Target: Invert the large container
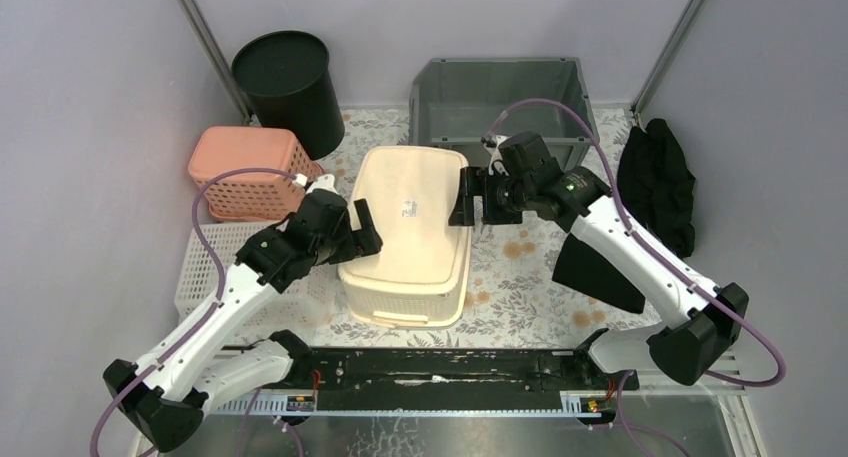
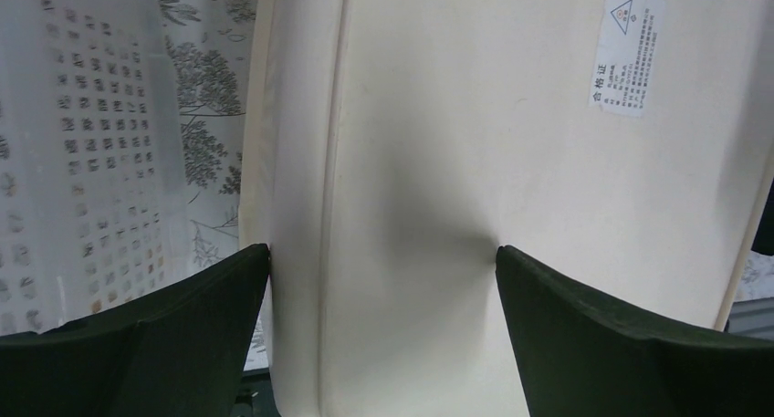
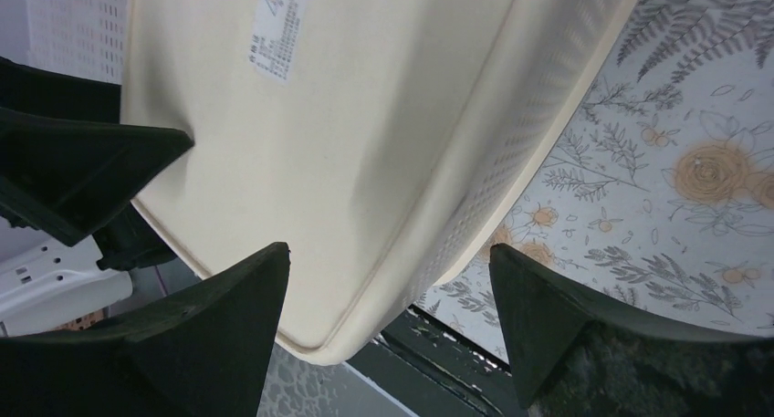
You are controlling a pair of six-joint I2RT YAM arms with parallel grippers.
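Observation:
The large cream container [image 1: 410, 217], its flat lidded face up with a small label, sits mid-floor in the top view. At its left side my left gripper [image 1: 360, 223] is open, fingertips against the cream surface on either side of a raised edge [image 2: 330, 161]. My right gripper [image 1: 466, 202] is at the right side; in the right wrist view its open fingers [image 3: 566, 335] straddle that side's rim [image 3: 429, 207]. The container's underside is hidden.
A grey bin [image 1: 500, 87] stands behind, a black cylinder [image 1: 300, 97] and pink basket [image 1: 240, 167] at back left. A white perforated basket [image 1: 210, 267] adjoins on the left. Black cloth [image 1: 650, 197] lies right; patterned floor is clear between.

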